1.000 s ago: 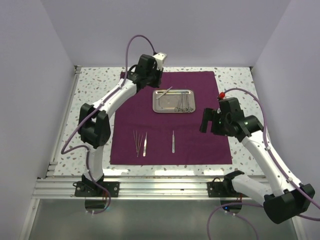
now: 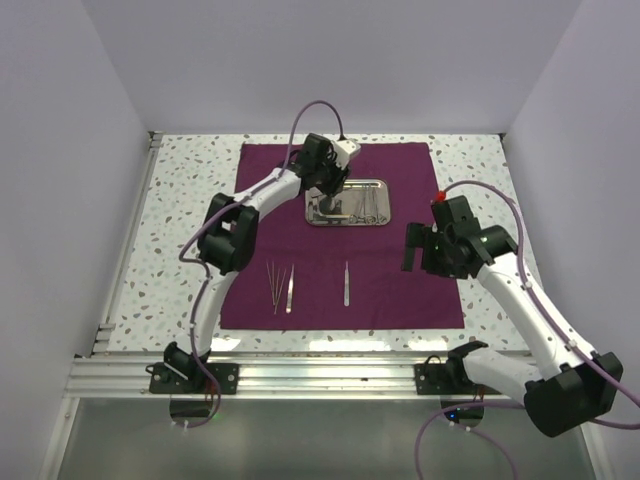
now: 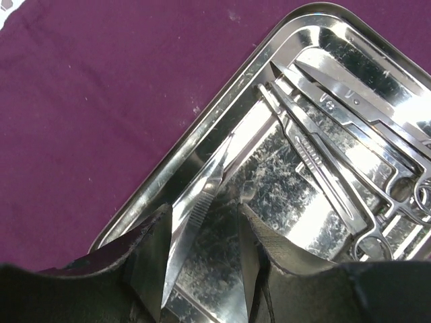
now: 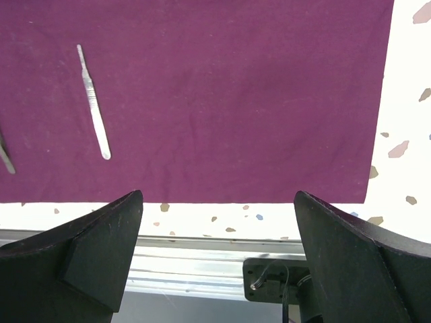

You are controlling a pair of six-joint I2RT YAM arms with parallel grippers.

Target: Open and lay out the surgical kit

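Observation:
The steel tray (image 2: 383, 218) sits on the purple cloth (image 2: 390, 290). My open left gripper is low over its left end, above a lone slim steel knife (image 3: 201, 212), with nothing clearly held. Scissors (image 3: 387, 151) and a scalpel handle (image 3: 316, 161) lie grouped at the tray's right. On the cloth below the tray lie several thin instruments (image 2: 277, 285), a light handle (image 2: 290, 290) and another scalpel handle (image 4: 97, 123). My right gripper stands open and empty over the cloth's right side.
The cloth's lower right is clear. The speckled table (image 2: 170, 240) shows around it, with rails along the near edge and grey walls on either side and behind.
My left gripper has moved right and down from above the tray's back left to over its left part. The right gripper has shifted only slightly.

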